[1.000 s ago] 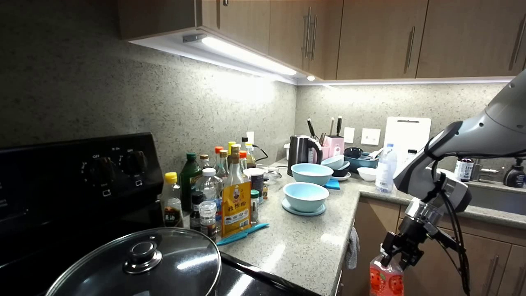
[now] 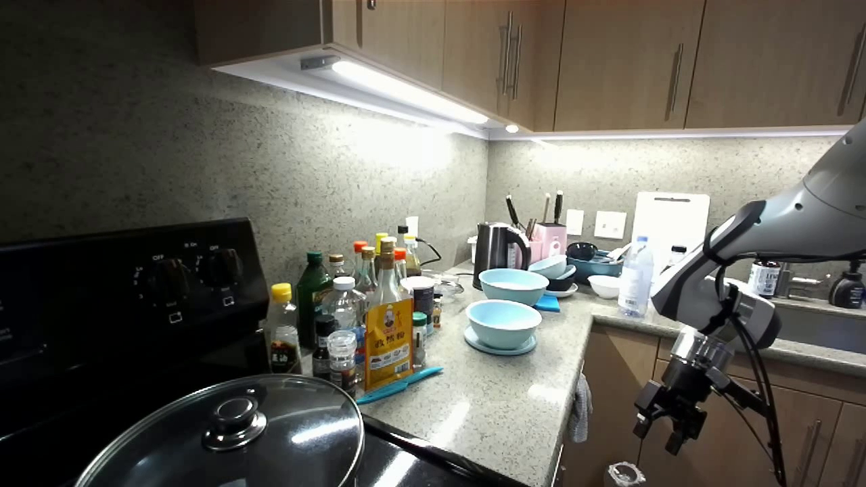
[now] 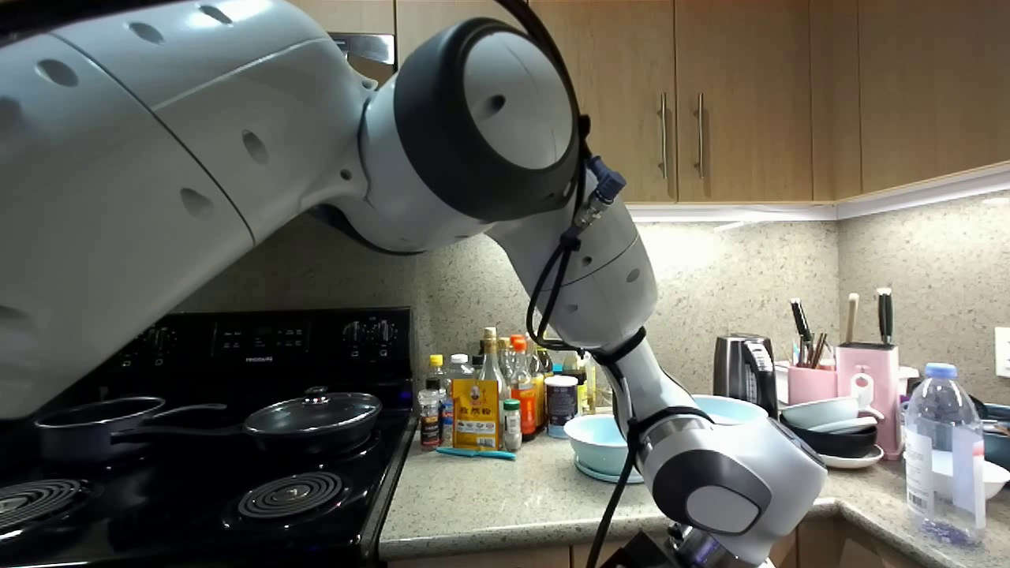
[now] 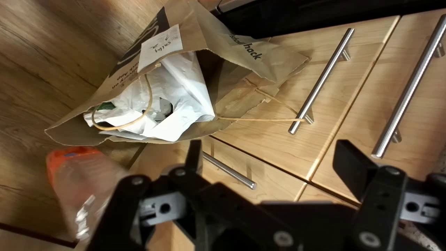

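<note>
My gripper is open in the wrist view, with nothing between its fingers. A clear plastic object with an orange-red part (image 4: 85, 180) appears blurred at lower left, outside the fingers and apart from them. Above the fingers in that view, a brown paper bag (image 4: 251, 52) stands open, holding crumpled white paper or plastic. In exterior view 1 the gripper (image 2: 659, 434) hangs below counter height in front of the cabinets. A pale, clear object (image 2: 625, 474) shows at the bottom edge beneath it, mostly cut off. Exterior view 2 barely catches the gripper's dark top.
Cabinet doors with long metal handles (image 4: 322, 81) lie close to the fingers. On the counter are blue bowls (image 2: 503, 323), several sauce bottles and a tall clear bottle (image 2: 635, 277). A lidded pan (image 2: 300, 446) sits on the stove. Wood floor (image 4: 46, 67) shows beside the bag.
One second ago the gripper held a clear plastic bag with a red print. Now the fingers are apart and the plastic bag is out of them, lower; the arm has barely moved.
</note>
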